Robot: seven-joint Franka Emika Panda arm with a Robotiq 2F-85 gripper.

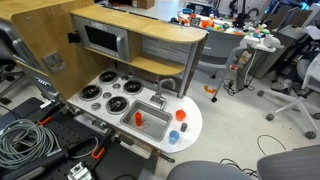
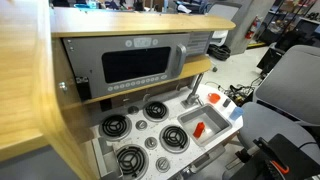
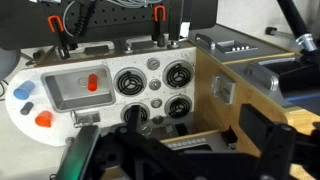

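Observation:
My gripper shows as two dark fingers at the bottom of the wrist view, spread wide apart and open, with only the toy kitchen visible between them. A small red object (image 3: 93,81) lies in the grey sink (image 1: 157,128), and it appears as well in exterior view 2 as the red object (image 2: 199,129). On the white counter beside the sink stand an orange-red round item (image 1: 180,115) and a blue one (image 1: 174,136). The gripper is well above the counter and touches none of these. I cannot pick out its fingers in the exterior views.
Several black burners (image 2: 131,158) sit left of the sink, with a faucet (image 1: 160,90) behind it. A microwave (image 2: 135,66) hangs under the wooden shelf (image 1: 150,23), leaving limited height at the back. A wooden side panel (image 2: 45,90) bounds the left.

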